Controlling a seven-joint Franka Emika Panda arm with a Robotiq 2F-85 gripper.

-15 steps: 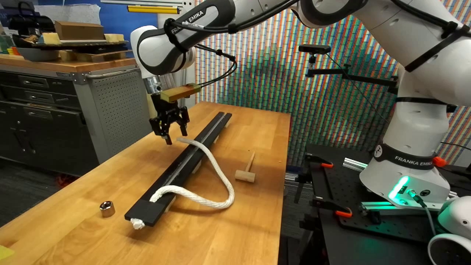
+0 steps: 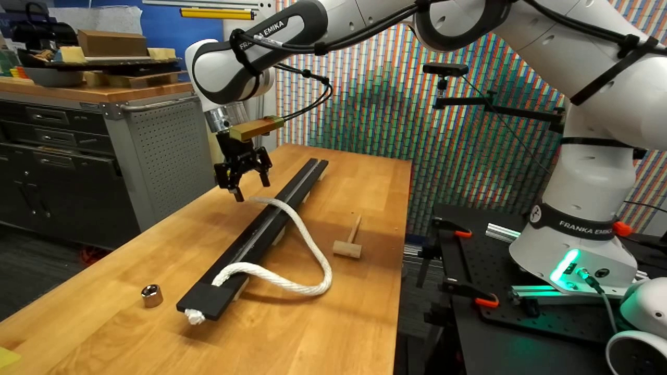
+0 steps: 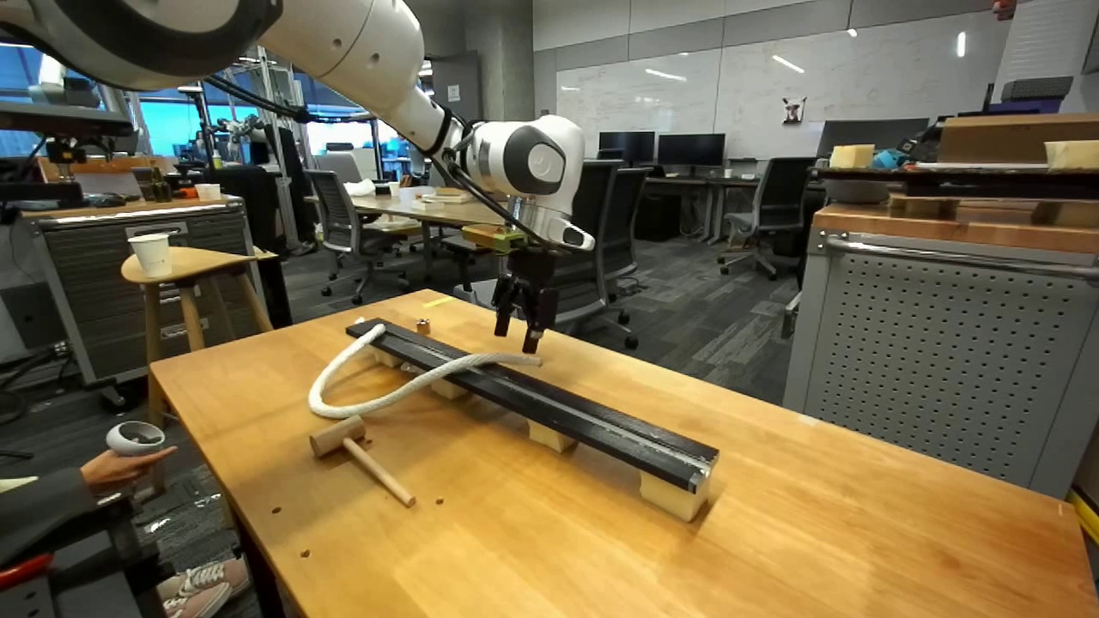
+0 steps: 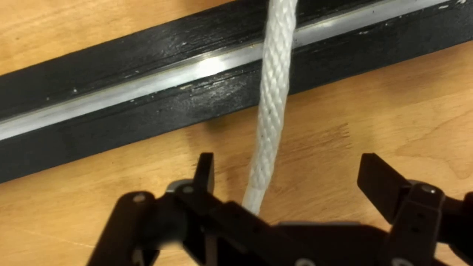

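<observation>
A white braided rope [image 2: 310, 247] passes through one end of the long black channel board [image 2: 250, 244], loops out over the table and crosses back over the board. Its free end [image 4: 257, 195] reaches past the board's far side, as the wrist view shows. My gripper [image 2: 252, 190] hangs over that side of the table, open and pointing down. In the wrist view the rope's tip lies in line with the gap between the spread fingers, nearer the left one. Nothing is held. In exterior view 2 the fingertips are close to the rope end [image 3: 520, 360].
A wooden mallet [image 3: 362, 457] lies beside the rope loop. A metal socket [image 2: 152, 296] stands near the board's rope end. Pale blocks [image 3: 672, 498] raise the board off the table [image 3: 876, 494]. The tabletop beyond the mallet is clear.
My gripper has shifted slightly to the right in exterior view 1, with little change in height. The rope, board, mallet and socket look unmoved.
</observation>
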